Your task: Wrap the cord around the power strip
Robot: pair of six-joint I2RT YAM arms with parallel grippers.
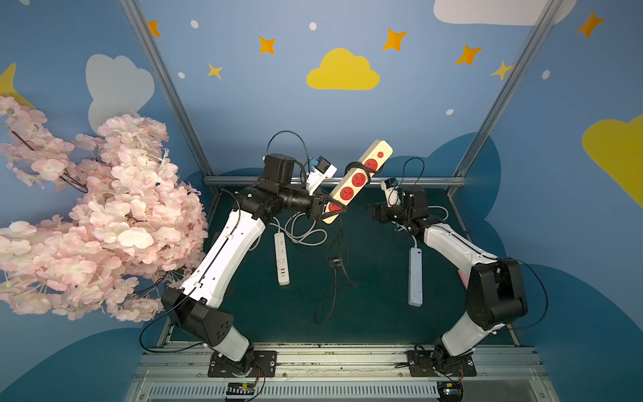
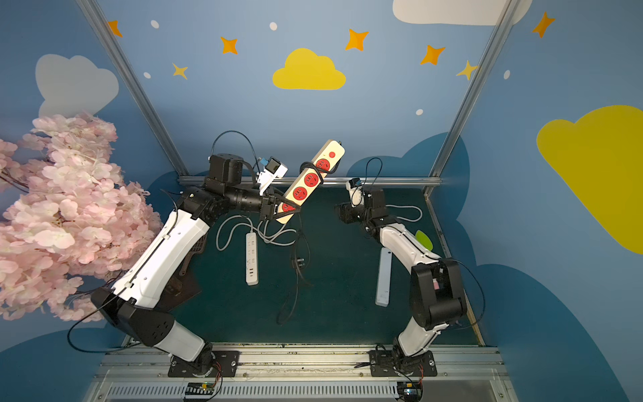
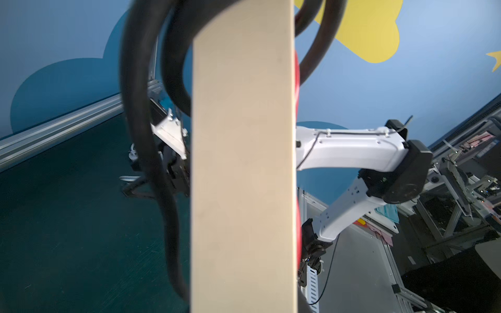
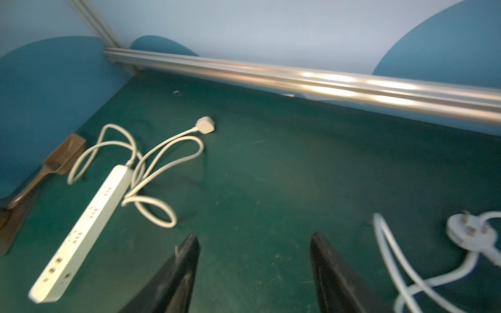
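Raised above the table, the cream power strip [image 1: 353,180] with red sockets slants up to the right, its lower end in my left gripper [image 1: 335,209], which is shut on it. Black cord [image 2: 310,166] loops around the strip near its upper end. The rest of the cord [image 1: 335,281] hangs to the table with its black plug [image 2: 298,262]. In the left wrist view the strip's plain side [image 3: 242,156] fills the middle, with thick cord [image 3: 143,104] bowed out beside it. My right gripper is open, with only bare table between its fingers.
A white power strip [image 4: 83,229] with its white cord lies at the left. Another pale strip [image 1: 415,278] lies at the right below my right arm. Pink blossoms [image 1: 134,221] crowd the left side. The table's middle front is mostly clear.
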